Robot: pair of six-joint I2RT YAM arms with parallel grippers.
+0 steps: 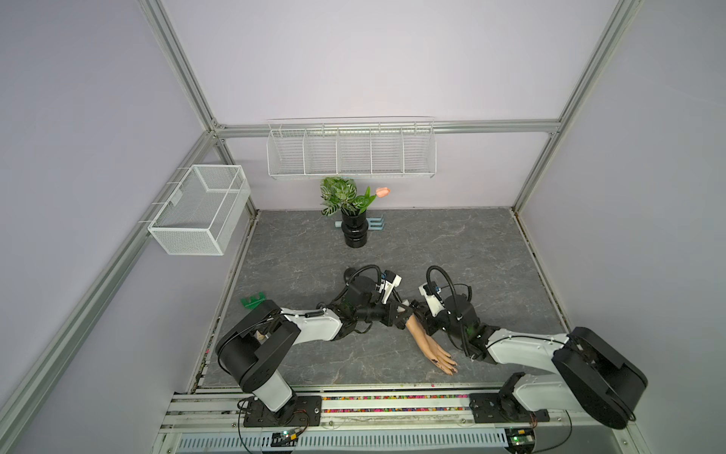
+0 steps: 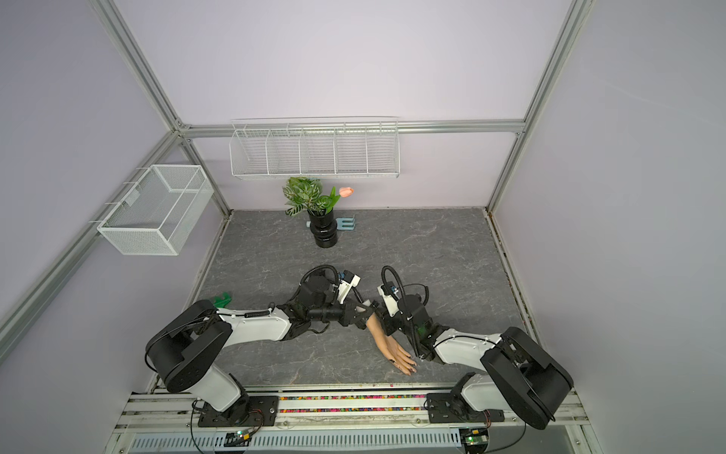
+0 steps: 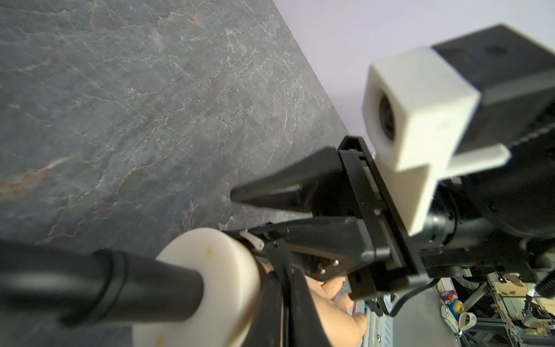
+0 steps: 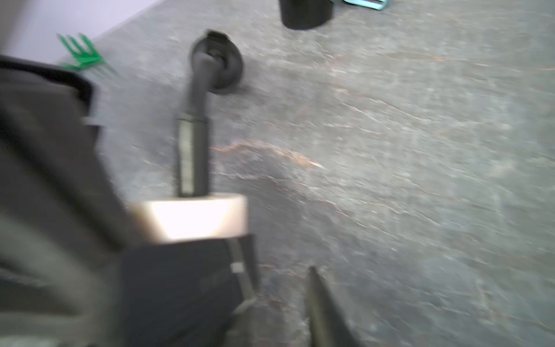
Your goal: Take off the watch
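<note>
A flesh-coloured mannequin hand (image 1: 432,349) stretches toward the front between my arms in the top left view. At its wrist end, a white round base (image 3: 203,283) carries a black rod (image 3: 127,283). Small and dark, the watch is hard to pick out; a silvery bit (image 3: 252,239) and dark band show beside the white base. My left gripper is shut at the wrist end; whether thin strap lies between its fingers is unclear. Facing it, my right gripper has its fingers apart, one close to the band. The right wrist view is blurred.
A black vase with leaves and a tulip (image 1: 354,230) stands at the back in front of a blue fork-like tool. A green fork-like tool (image 1: 253,301) lies at the left. Wire baskets (image 1: 200,212) hang on the walls. The table's back right is clear.
</note>
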